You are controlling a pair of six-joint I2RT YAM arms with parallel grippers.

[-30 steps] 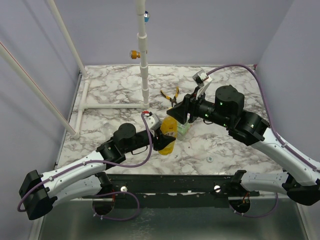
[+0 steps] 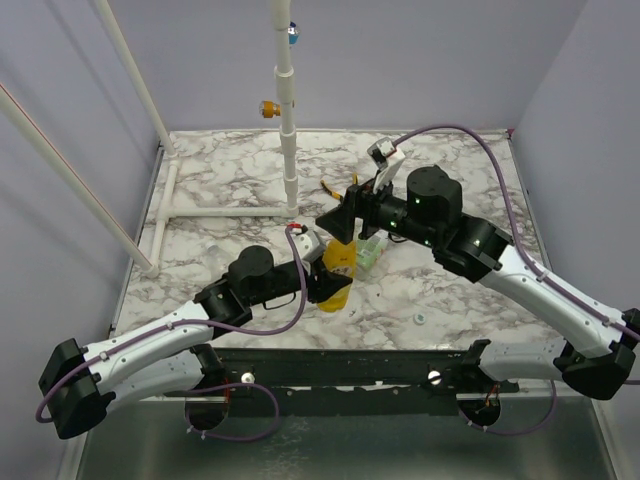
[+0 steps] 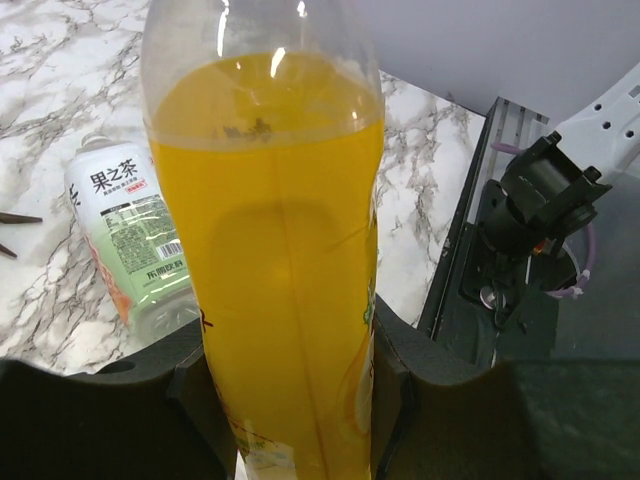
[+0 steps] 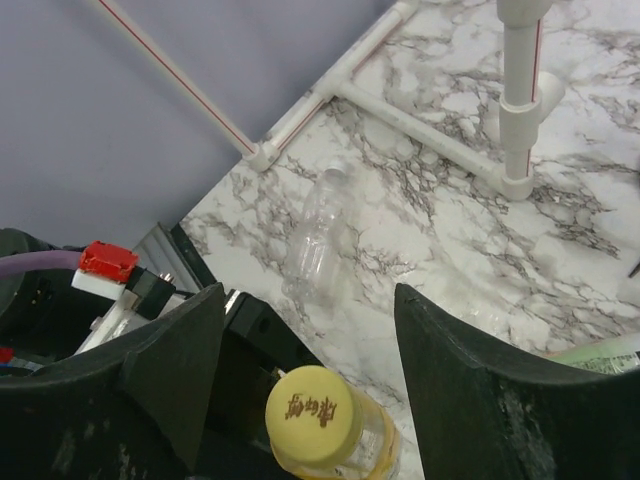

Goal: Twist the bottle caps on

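Note:
My left gripper [image 2: 325,280] is shut on a bottle of orange drink [image 3: 280,260], held upright over the table [image 2: 230,240]. In the right wrist view a yellow cap [image 4: 310,415] with printing sits at the bottle's top. My right gripper hangs just above it, fingers apart with nothing gripped. A green-labelled bottle [image 3: 130,230] lies on its side behind the orange one. A clear empty bottle [image 4: 318,235] lies on the marble at the left.
A white pipe frame [image 2: 230,212] stands at the back left, its upright near the centre. Yellow-handled pliers [image 2: 330,188] lie behind the bottles. The marble's right side is mostly clear.
My right gripper and arm have moved slightly left and back, over the bottle's top. The left gripper and bottle stay nearly still.

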